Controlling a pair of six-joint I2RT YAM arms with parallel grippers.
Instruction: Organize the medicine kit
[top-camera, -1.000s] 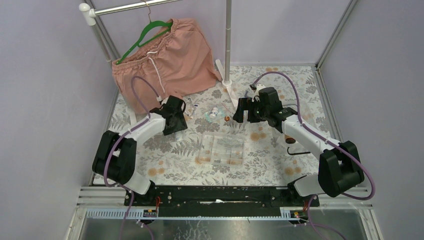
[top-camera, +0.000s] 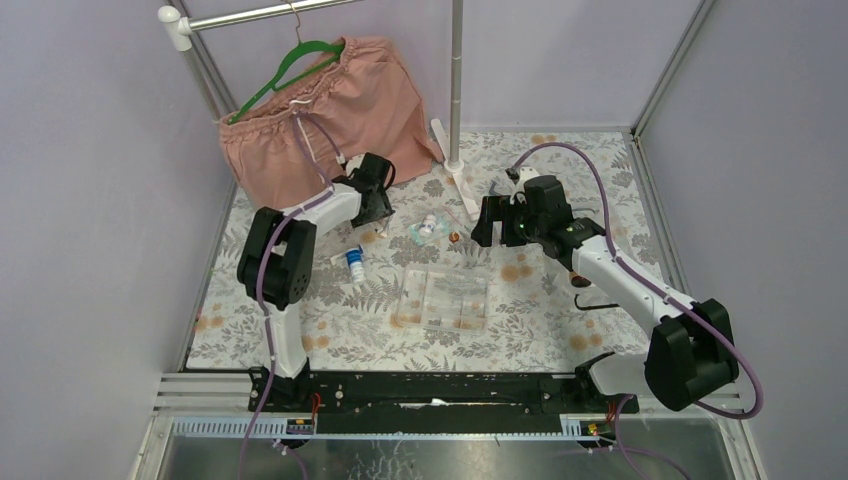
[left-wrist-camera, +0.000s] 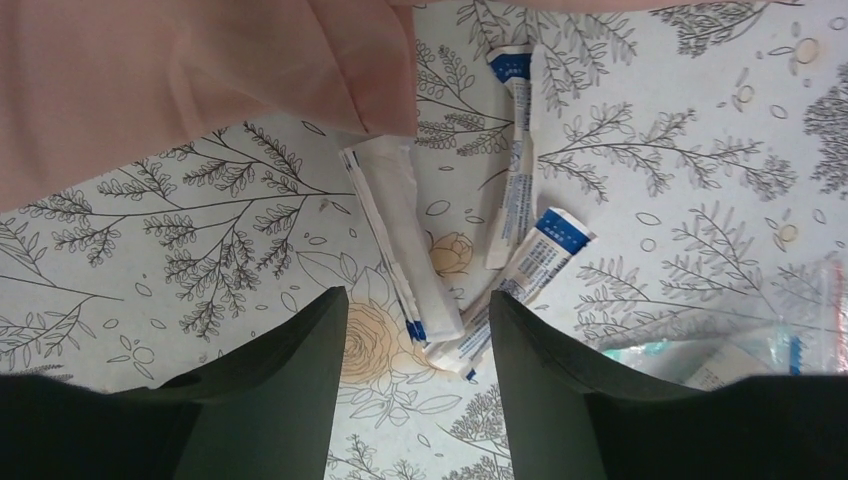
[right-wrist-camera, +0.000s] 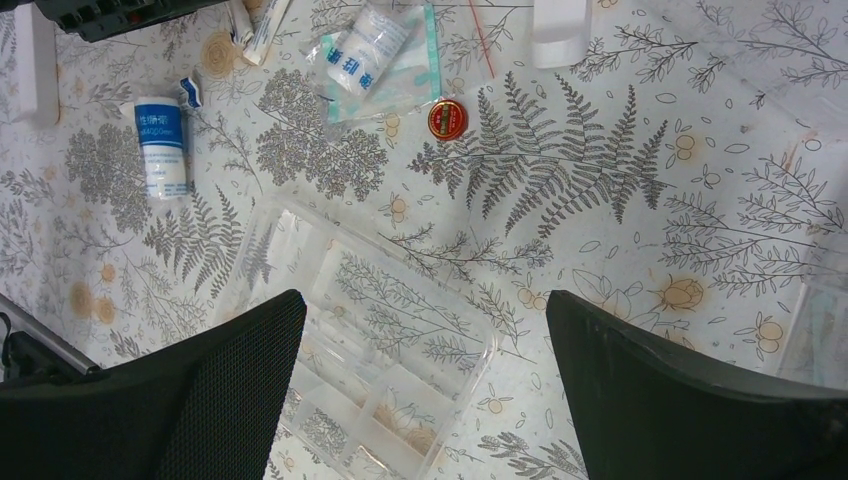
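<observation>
Three slim white-and-blue packets lie on the patterned cloth in the left wrist view: a near packet (left-wrist-camera: 405, 240), a packet crossing under its end (left-wrist-camera: 535, 265), and a farther packet (left-wrist-camera: 517, 160). Over them hovers my left gripper, part open, nothing between its fingers. The clear compartment box (top-camera: 443, 298) lies at front centre, looking empty. A blue-and-white bottle (top-camera: 356, 265) is left of it. Behind the box are a bagged small bottle (right-wrist-camera: 367, 55) and a round red tin (right-wrist-camera: 447, 120). My right gripper (top-camera: 497, 222) is open and empty, held above the cloth right of the tin.
Pink shorts (top-camera: 330, 120) on a green hanger (top-camera: 290, 75) hang at back left, close to the left gripper. The rack's white foot (top-camera: 455, 170) stands at back centre. A dark thin object (top-camera: 597, 305) lies right. Bare cloth surrounds the box.
My left gripper has moved back and to the right, from above the blue-and-white bottle to above the packets, uncovering the bottle. The right arm has shifted only slightly.
</observation>
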